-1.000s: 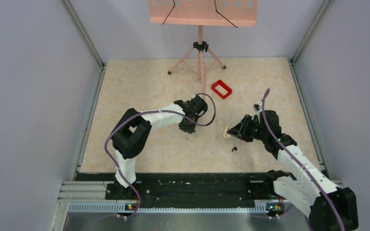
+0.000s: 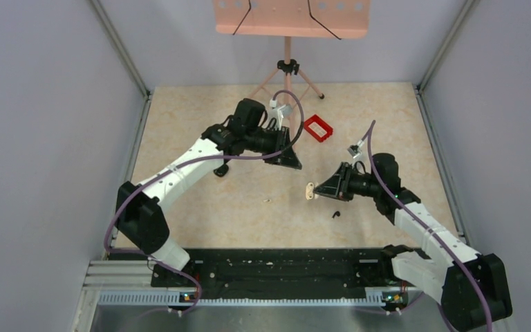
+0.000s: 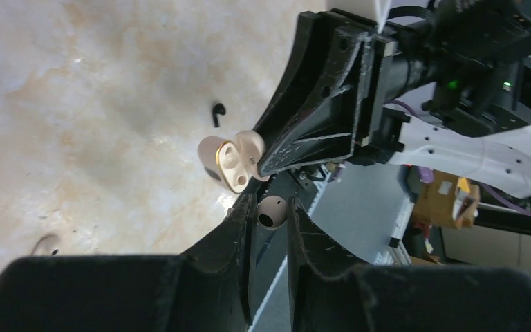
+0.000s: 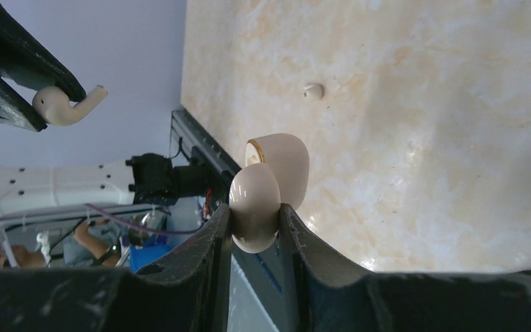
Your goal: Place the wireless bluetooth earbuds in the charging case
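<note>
A white earbud is held between the fingertips of my left gripper [image 2: 287,160], seen end-on in the left wrist view [image 3: 272,211]. My right gripper [image 2: 321,191] is shut on the open white charging case [image 2: 310,191], whose inner wells [image 3: 231,166] face toward the left gripper in the left wrist view. The left gripper is raised, up and left of the case in the top view. Another white earbud [image 4: 313,91] lies on the table, left of the case in the top view.
A small black piece [image 2: 336,214] lies below the right gripper in the top view. A red tray [image 2: 317,128] sits at the back beside the pink stand [image 2: 287,48]. The table surface around them is mostly clear.
My left arm has lifted away from the table with an earbud and moved toward the back and right. The right gripper with the case has shifted slightly left.
</note>
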